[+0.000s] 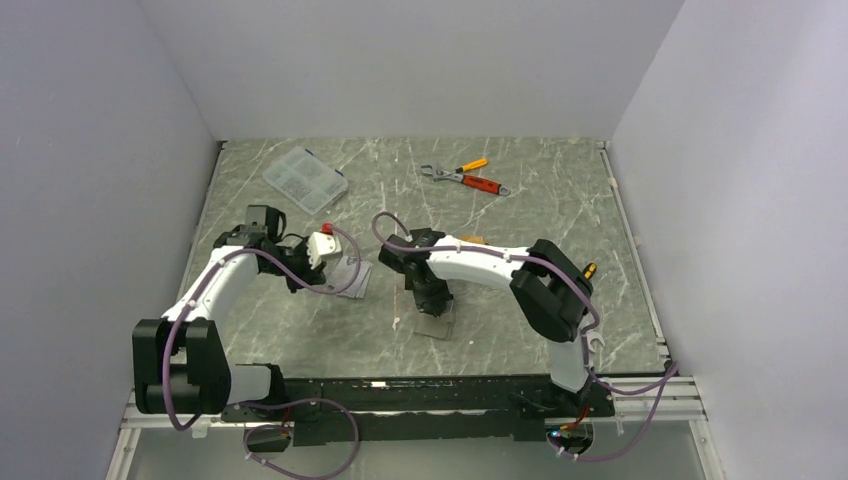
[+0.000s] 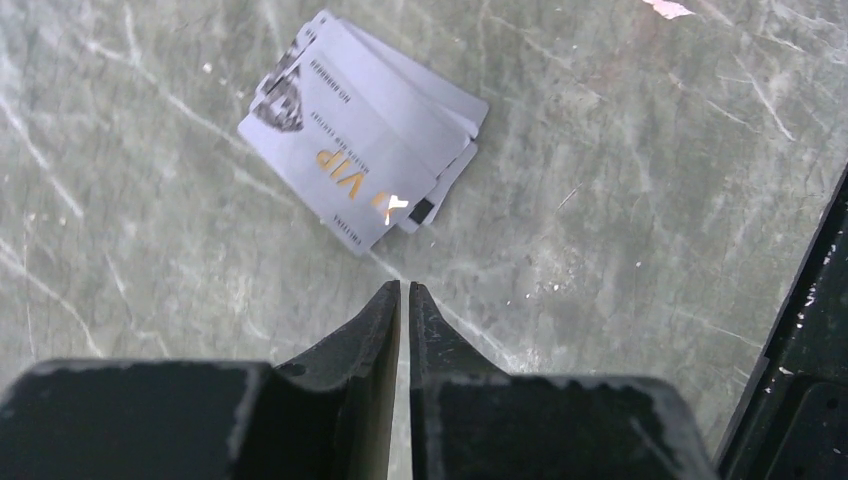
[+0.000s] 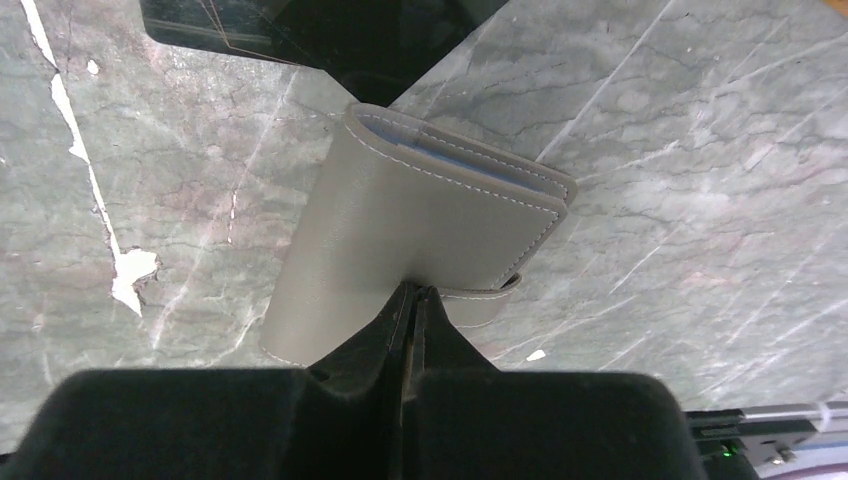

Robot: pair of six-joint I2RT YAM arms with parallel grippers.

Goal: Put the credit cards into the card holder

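Observation:
A small fanned pile of silver-grey cards (image 2: pixel 365 135), the top one lettered VIP, lies flat on the table. My left gripper is above the table beside the pile, its fingertips a narrow gap apart with nothing between them. The taupe card holder (image 3: pixel 370 220) lies on the table with its strap side toward my right gripper. That gripper is shut, its tips over the holder beside the strap; whether they touch it I cannot tell. A blue edge shows inside the holder's opening.
A flat black object (image 3: pixel 330 45) lies just beyond the holder, touching or nearly touching its corner. Farther back are a clear compartment box (image 1: pixel 306 180) and an adjustable wrench (image 1: pixel 470 180). The table's front middle has the card holder on it.

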